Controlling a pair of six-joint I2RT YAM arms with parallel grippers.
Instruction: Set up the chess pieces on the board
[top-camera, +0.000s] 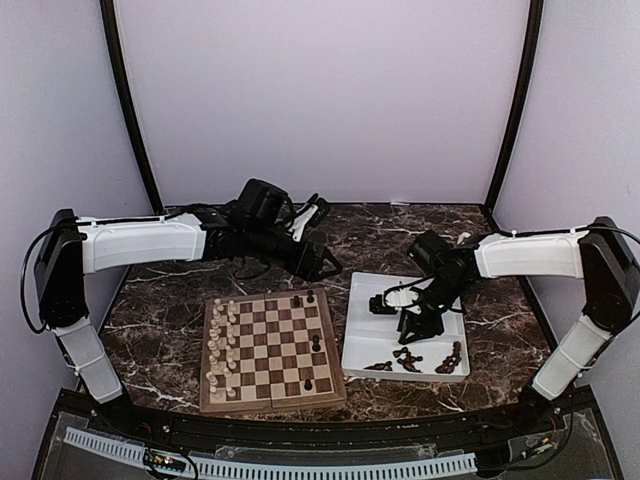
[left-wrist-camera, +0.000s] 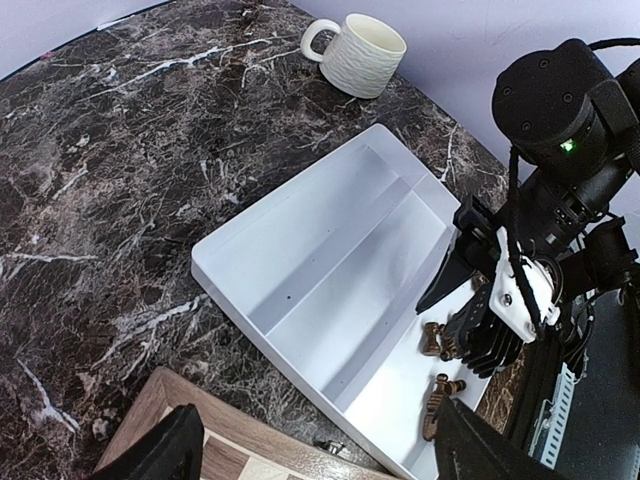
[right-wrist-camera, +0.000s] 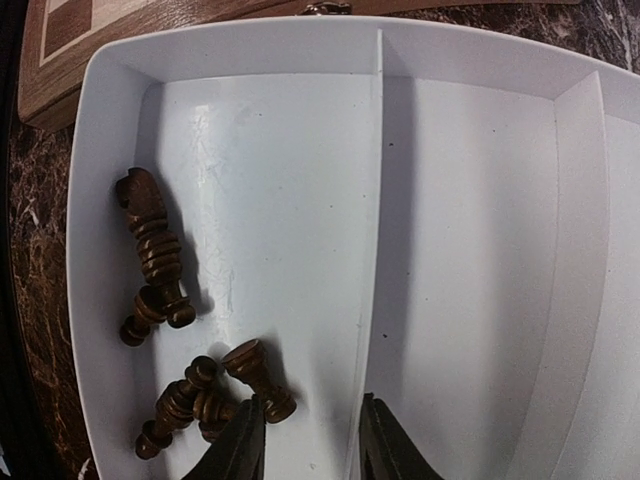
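Observation:
The wooden chessboard lies at front left. Light pieces stand in rows along its left side. Several dark pieces, such as a dark pawn, stand towards its right side. More dark pieces, among them a dark knight, lie on their sides in the white tray. Over that tray my right gripper is part open; a toppled dark piece shows beside its left finger. My left gripper, part open and empty, hangs beyond the board's far right corner.
A dividing wall runs up inside the tray, close to my right gripper's right finger. At the back right stands a white mug. Open marble table lies behind the board and tray.

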